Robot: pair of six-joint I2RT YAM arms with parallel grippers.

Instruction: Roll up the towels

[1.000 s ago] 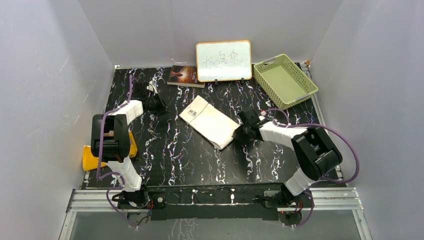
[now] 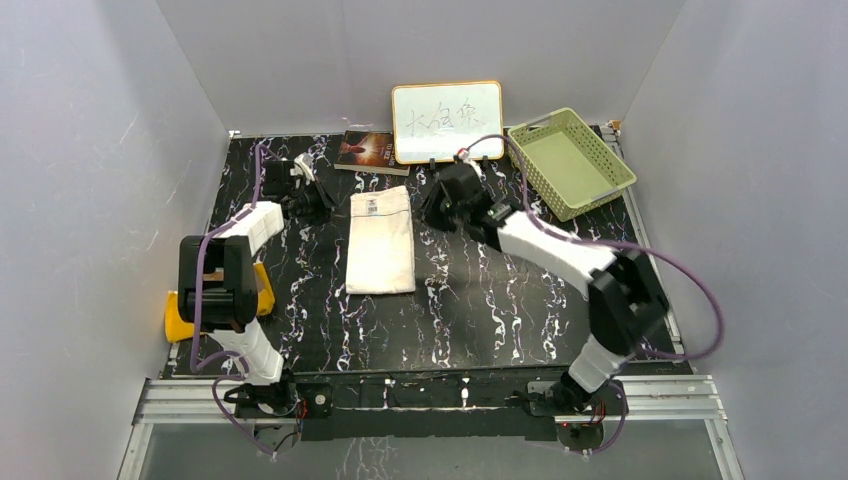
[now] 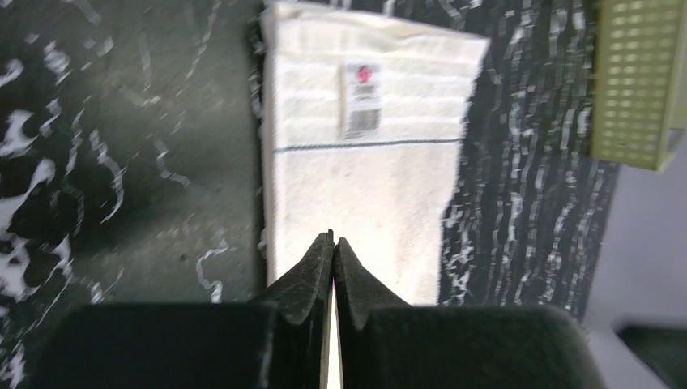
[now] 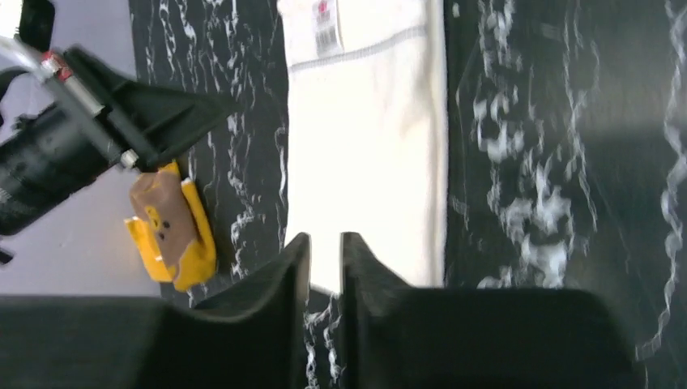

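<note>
A folded white towel [image 2: 381,248] lies flat on the dark table, lengthwise from back to front, its label and stripe at the far end. Left of its far end, apart from it, hangs my left gripper [image 2: 327,208]; in the left wrist view the left gripper is shut with nothing showing between its fingers. On the other side, close to the towel's far right edge, is my right gripper [image 2: 427,218]. A narrow gap parts the right gripper's tips [image 4: 326,238] in the blurred right wrist view, and no cloth is gripped there.
A green basket [image 2: 562,208] stands at the back right. Behind the towel are a book [image 2: 368,150] and a whiteboard [image 2: 447,122]. Yellow and brown cloth [image 4: 174,223] lies under the left arm. Right of the towel, the table is bare.
The towel has turned from a slant to pointing straight back to front. The towel's near end has moved left, and my right gripper has moved away from me to the towel's far right side.
</note>
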